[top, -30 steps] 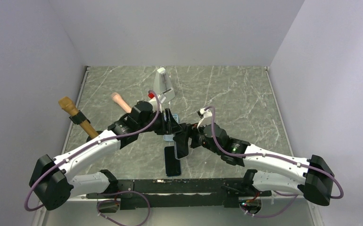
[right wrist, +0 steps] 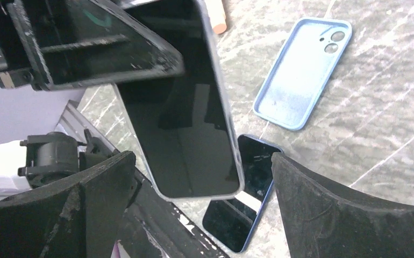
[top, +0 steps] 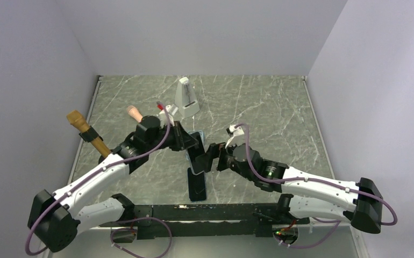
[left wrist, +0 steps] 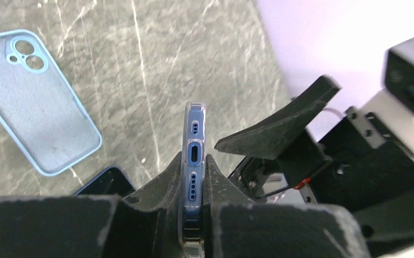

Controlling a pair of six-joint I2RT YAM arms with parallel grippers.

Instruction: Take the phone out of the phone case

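A dark phone (top: 195,150) (left wrist: 193,172) (right wrist: 186,134) hangs upright in my left gripper (top: 190,141), which is shut on it near its upper part. My right gripper (top: 215,156) is open beside the phone's lower part; in the right wrist view its fingers flank the phone with space around it. An empty light blue phone case (left wrist: 46,107) (right wrist: 296,75) lies on the marble table below, its camera cutout showing. A second dark phone (top: 197,184) (right wrist: 234,220) lies flat on the table near the front edge.
A white tapered device (top: 186,98) stands at the back, a pinkish cylinder (top: 134,112) lies at back left, and a tan upright object (top: 81,122) stands at the left. The right side of the table (top: 269,113) is clear.
My left gripper with the phone has moved left and up in the top view, while my right gripper has shifted right, opening space between the two.
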